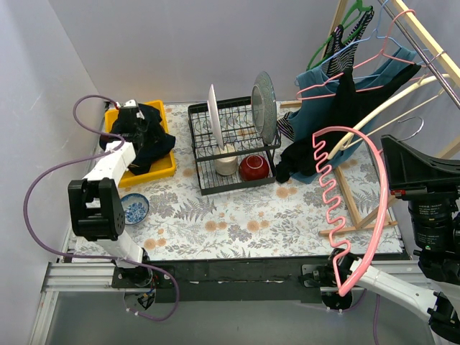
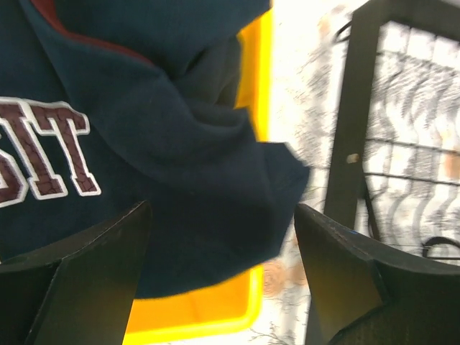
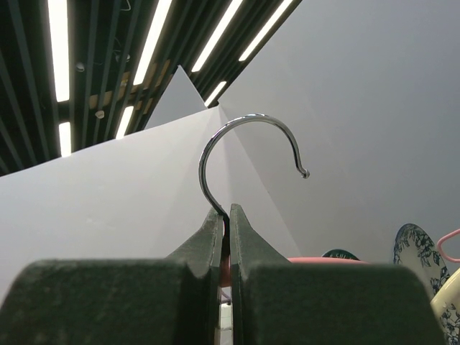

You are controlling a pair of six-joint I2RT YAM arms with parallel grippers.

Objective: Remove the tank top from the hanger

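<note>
In the yellow bin (image 1: 160,169) at the left lies a bunched dark navy garment (image 1: 154,151); in the left wrist view it (image 2: 187,180) shows lettering and red trim. My left gripper (image 1: 131,115) is over it, open, with nothing seen held. On the right, my right gripper is shut on the metal hook (image 3: 207,165) of a pink hanger (image 1: 381,208), which hangs over the table's right part with no garment on it.
A dish rack (image 1: 237,185) with plates and bowls stands mid-table. A blue dish (image 1: 135,209) sits near the bin. A wooden rail (image 1: 424,36) at the back right holds hangers with clothes. The front middle table is clear.
</note>
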